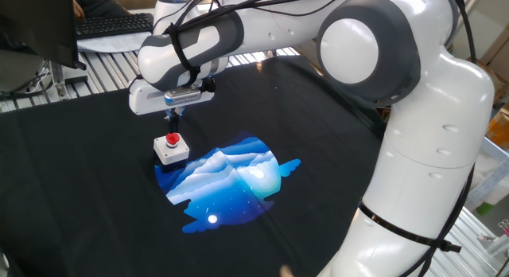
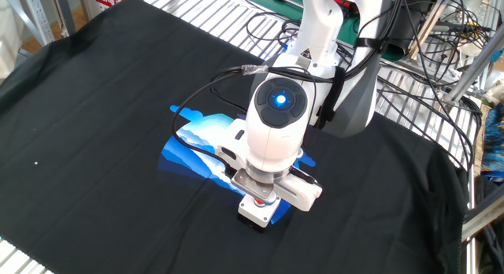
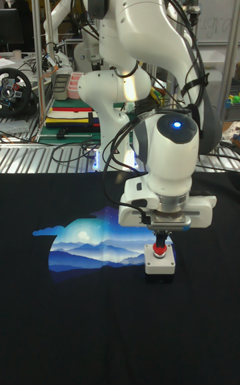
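A white box (image 1: 170,154) with a black underside carries a round red push button (image 1: 172,140) on its top. It stands upright on the black cloth, beside the blue mountain picture. Pointing straight down, my gripper (image 3: 162,243) has its dark fingers together, with nothing visible between them. The fingertips are at the red button (image 3: 167,250), in front of part of it in exterior view 3; whether they press it down I cannot tell. From above, the gripper body hides the fingers and most of the button, while the white box (image 2: 253,213) partly shows.
A flat blue picture of mountains and a moon (image 3: 96,246) lies on the black cloth (image 1: 79,205). Most of the cloth around it is bare. A keyboard (image 1: 115,25) and a monitor (image 1: 36,30) are beyond the slatted table edge. Cables hang along the arm.
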